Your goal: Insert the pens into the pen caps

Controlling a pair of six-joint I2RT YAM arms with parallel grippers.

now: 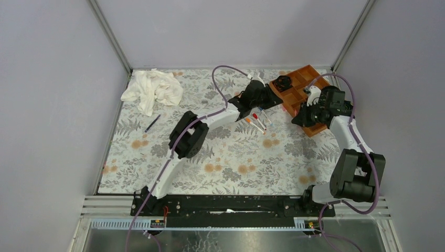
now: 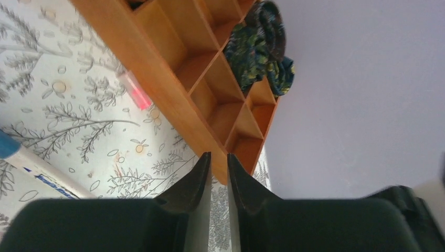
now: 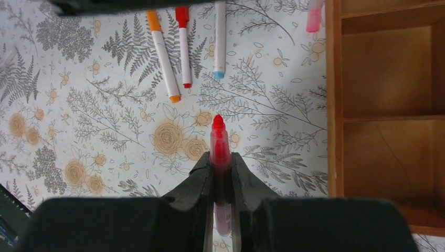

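In the right wrist view a red pen [image 3: 220, 142] stands between the fingers of my right gripper, which is part open and still moving. My left gripper has its fingertips close together with a narrow gap; whether anything is held lower down is unclear. It hangs over the pens beside the tray. A pink cap [image 2: 136, 92] lies by the tray's left wall. On the table lie an orange-capped pen [image 3: 163, 58], a red-capped pen [image 3: 183, 52] and a blue-ended pen [image 3: 219, 42].
The wooden tray [image 3: 334, 131] is at the back right, holding dark objects in some compartments. A white cloth [image 1: 152, 89] and a dark pen [image 1: 152, 123] are at the left. The table's middle and front are clear.
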